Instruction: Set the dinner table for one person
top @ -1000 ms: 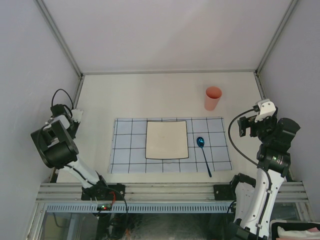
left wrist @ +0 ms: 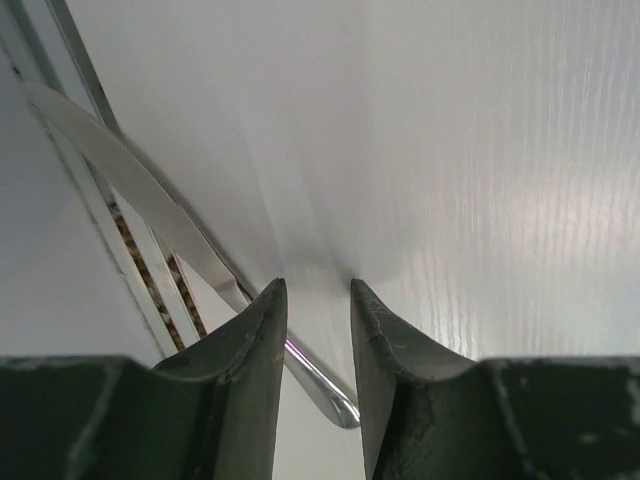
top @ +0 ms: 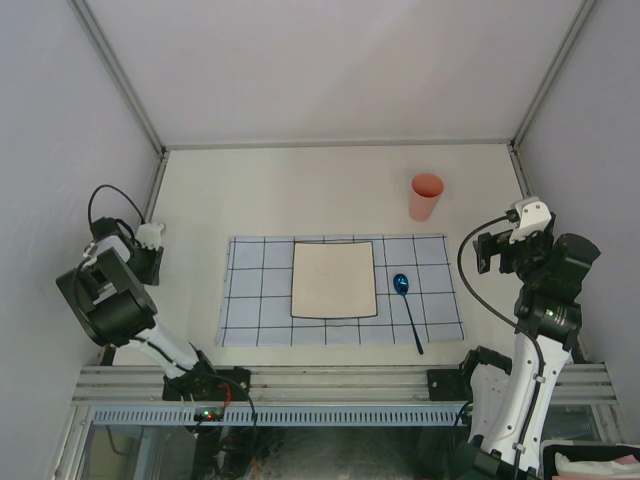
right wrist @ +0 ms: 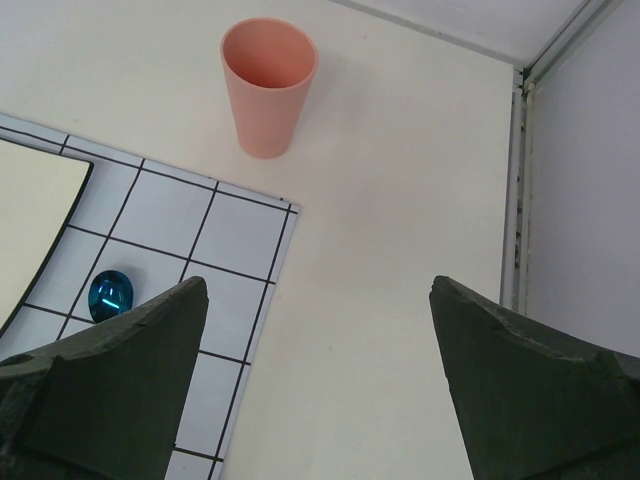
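Observation:
In the left wrist view a shiny knife (left wrist: 160,205) lies slantwise along the table's left edge, its blade crossing the metal frame. My left gripper is right over its handle (left wrist: 318,388), which shows in the narrow gap between the fingers; whether they grip it cannot be told. From above, this gripper (top: 150,262) is at the far left and the knife is hidden. My right gripper stands open and empty. A cream square plate (top: 333,280) sits mid-placemat (top: 257,290), with a blue spoon (top: 402,286) to its right. The pink cup (top: 424,198) stands behind the placemat, toward the right.
Metal rails (top: 340,145) and pale walls bound the table at the back and sides. Bare tabletop (top: 290,190) lies behind the placemat, and a free strip separates it from the left arm. A bin (top: 597,460) is at the bottom right corner, off the table.
Seen from above, the left arm has shifted slightly toward the front and left, and its gripper has come lower in the picture. The right arm, plate, spoon and cup have stayed put.

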